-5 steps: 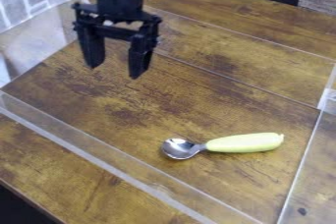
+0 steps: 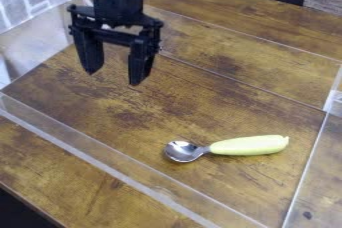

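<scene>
My black gripper [image 2: 115, 59] hangs in the upper left of the camera view, above the wooden floor of the tray, its two fingers spread open with nothing between them. Toward the lower right lies a spoon with a round silver head [image 2: 183, 151] pointing left and a thick pale yellow-green handle [image 2: 249, 145]. The gripper is well apart from the spoon, higher and to its left.
Clear plastic walls edge the wooden surface [image 2: 147, 112] at the left, front and right. The middle and upper right of the surface are bare.
The gripper has shifted only very slightly in the picture over the last second. The spoon has not moved.
</scene>
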